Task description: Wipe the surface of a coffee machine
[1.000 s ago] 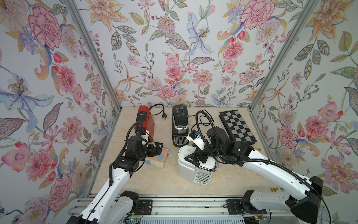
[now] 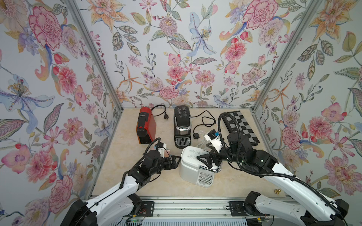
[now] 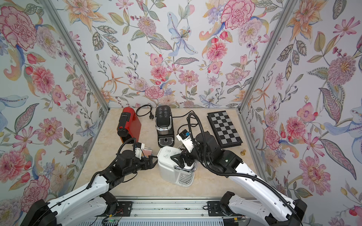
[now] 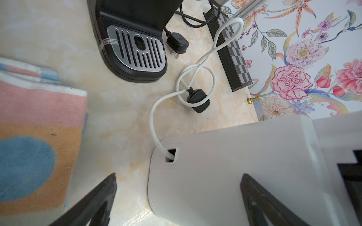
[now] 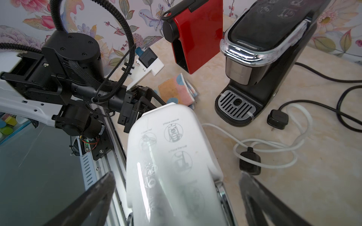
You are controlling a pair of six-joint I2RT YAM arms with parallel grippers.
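Note:
The white coffee machine (image 2: 190, 169) stands at the front middle of the table, its printed lid (image 5: 173, 162) uppermost. Over the right part of that lid hangs my right gripper (image 2: 210, 159), open and empty; in the right wrist view its fingers straddle the lid from above, and I cannot tell whether they touch it. Just left of the machine my left gripper (image 2: 175, 161) is open with nothing between its fingers, facing the machine's white side. A folded cloth (image 4: 37, 150) in pink, orange and blue lies on the table left of the machine, partly hidden by the left arm in the top views.
A black coffee machine (image 2: 182, 126) and a red one (image 2: 146, 126) stand behind. A chessboard (image 2: 241, 127) lies at the back right. The white cable (image 4: 199, 69) and black plugs (image 4: 177, 42) lie behind the white machine. The table's front left is otherwise clear.
My left gripper has moved right, from over the cloth to the white machine's side. My right gripper has shifted right over the lid. The white machine appears unmoved.

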